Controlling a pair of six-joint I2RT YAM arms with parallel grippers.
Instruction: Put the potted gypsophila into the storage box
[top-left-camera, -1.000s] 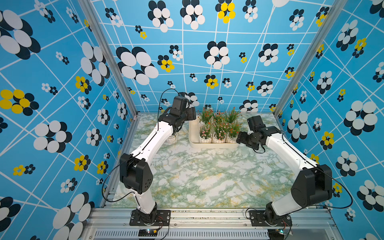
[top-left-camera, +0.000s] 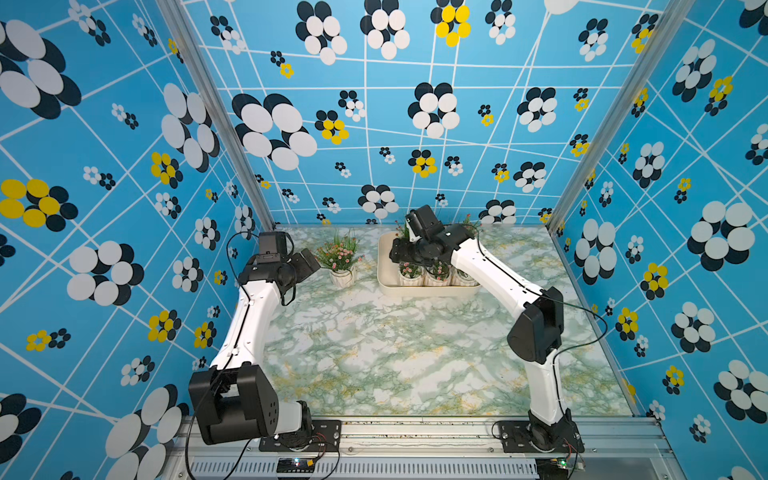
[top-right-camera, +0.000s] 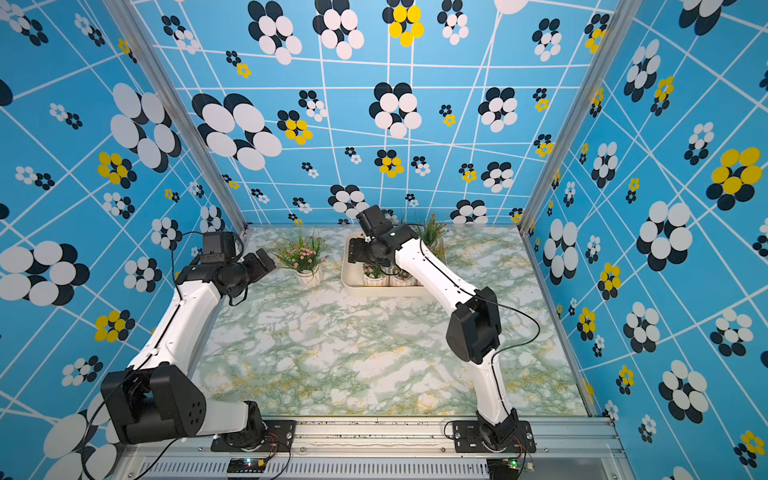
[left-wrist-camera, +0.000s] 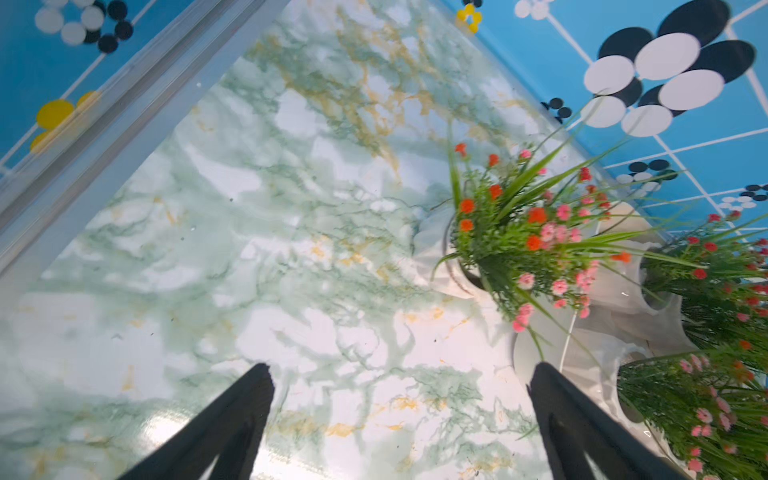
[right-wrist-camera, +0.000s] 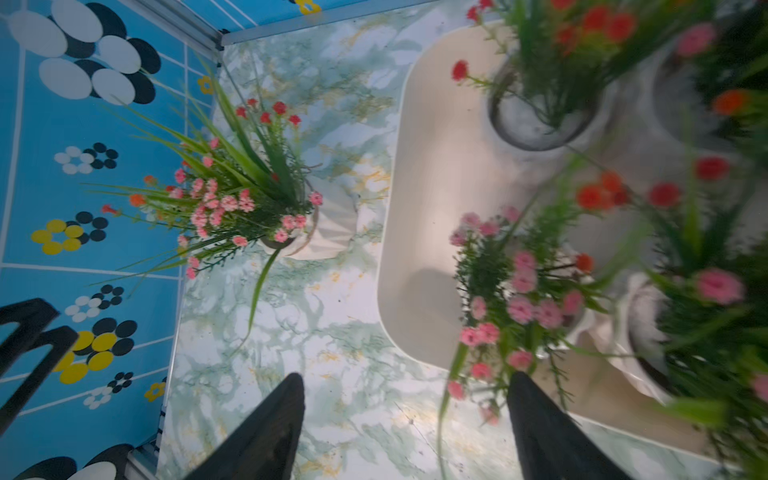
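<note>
One potted gypsophila (top-left-camera: 340, 259), pink and red flowers in a white pot, stands upright on the table left of the cream storage box (top-left-camera: 386, 268). In the right wrist view that pot (right-wrist-camera: 329, 225) is clear of the box wall. Several other potted plants (right-wrist-camera: 524, 300) sit inside the box, partly hidden by my right arm from above. My left gripper is open and empty, left of the lone pot. Over the box's left part hangs my right gripper, its fingers apart with nothing gripped; flowers show near its right finger (right-wrist-camera: 532, 412).
Bare floor (right-wrist-camera: 420, 276) shows along the box's left side. The front of the marbled table (top-left-camera: 384, 352) is clear. A patterned blue wall (top-left-camera: 376, 168) rises behind, and metal frame posts (top-left-camera: 228, 112) stand at the corners.
My left arm has swung left, away from the box and past the lone pot. My right arm has moved left from the box's right side to over the box. The pots look unmoved.
</note>
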